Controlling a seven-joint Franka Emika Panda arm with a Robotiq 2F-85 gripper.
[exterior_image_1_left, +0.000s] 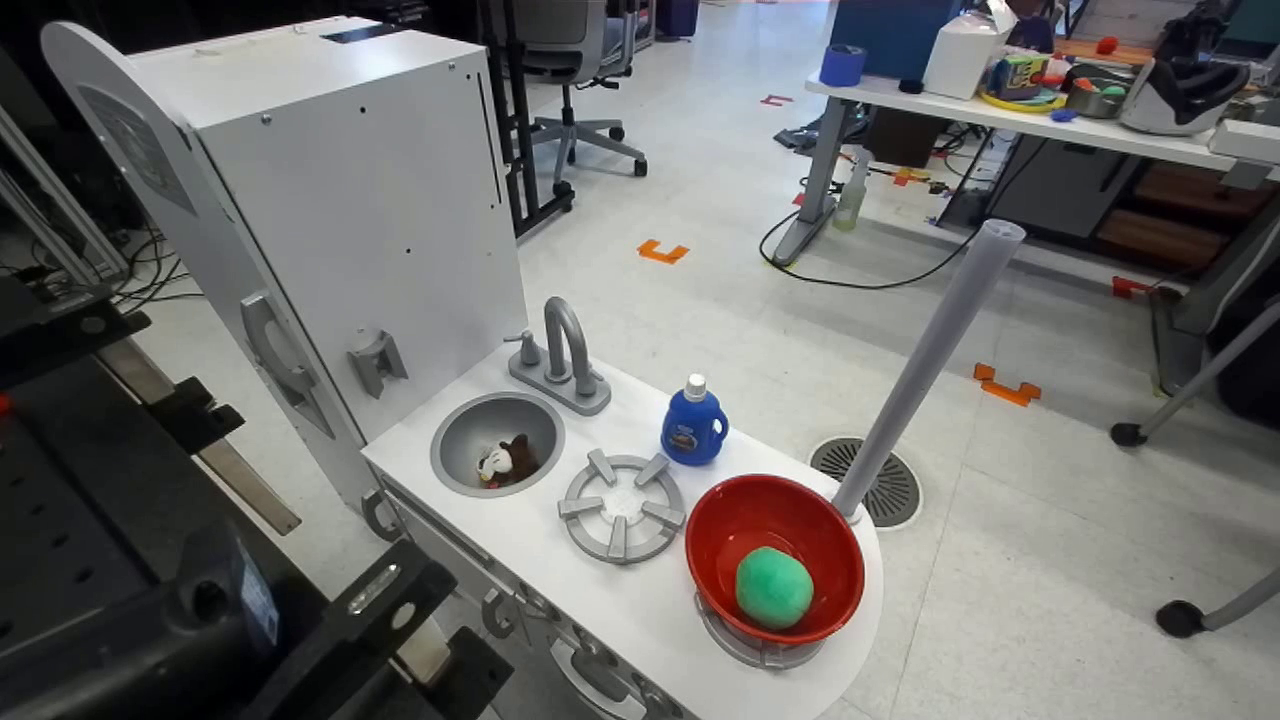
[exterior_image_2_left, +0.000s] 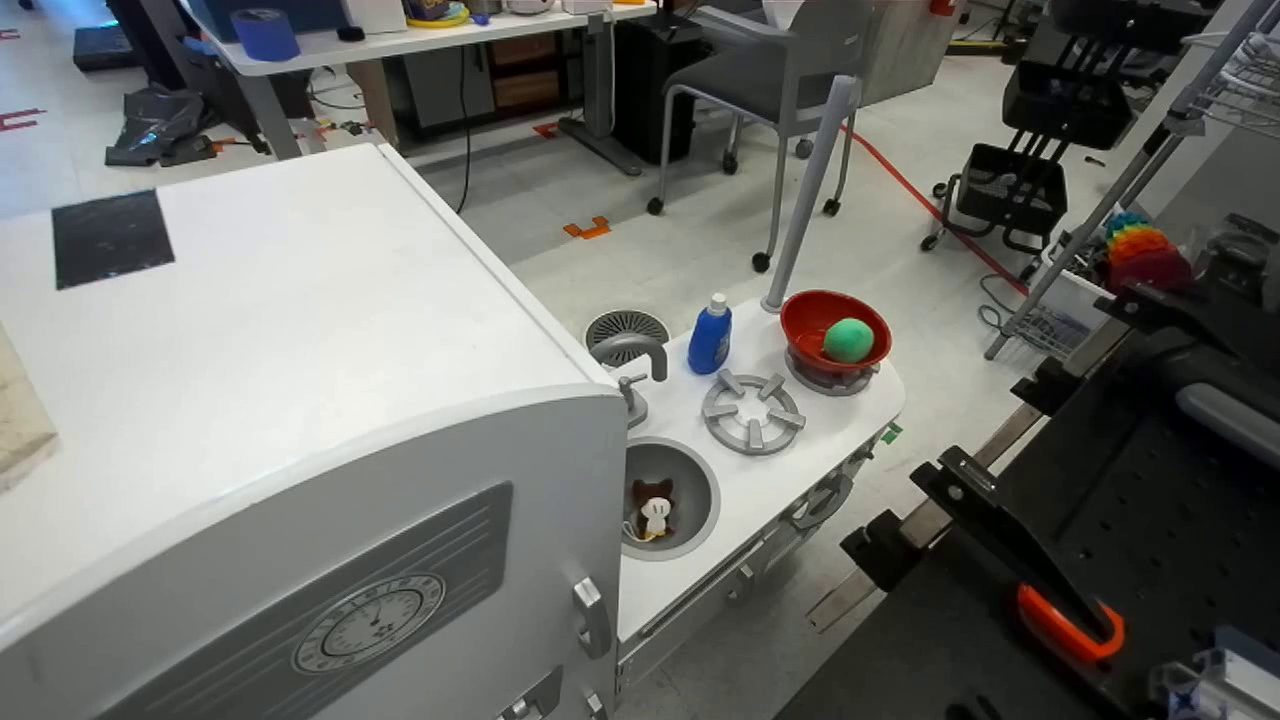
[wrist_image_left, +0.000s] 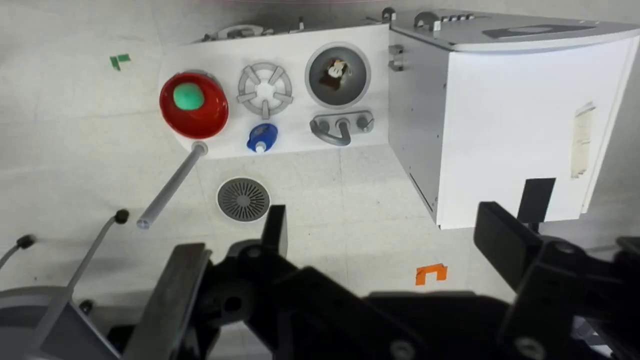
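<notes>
My gripper is open in the wrist view, its two dark fingers wide apart and only floor seen between them. It hangs high, clear of the toy kitchen. A red bowl (exterior_image_1_left: 720, 546) rests on the right-hand burner, tilted a little, with a green ball-like object (exterior_image_1_left: 774, 588) inside. Behind the empty burner (exterior_image_1_left: 620, 509) stands a blue bottle (exterior_image_1_left: 693, 428) with a white cap, upright. In the grey sink (exterior_image_1_left: 453, 446) lies a small brown and white toy (exterior_image_2_left: 655, 510). Neither exterior view shows the gripper's fingers clearly.
A grey faucet (exterior_image_1_left: 569, 354) rises behind the sink. The tall white cabinet (exterior_image_1_left: 372, 204) walls off one end of the counter, and a grey post (exterior_image_1_left: 930, 366) stands up at the other. White counter surface is bare between these things.
</notes>
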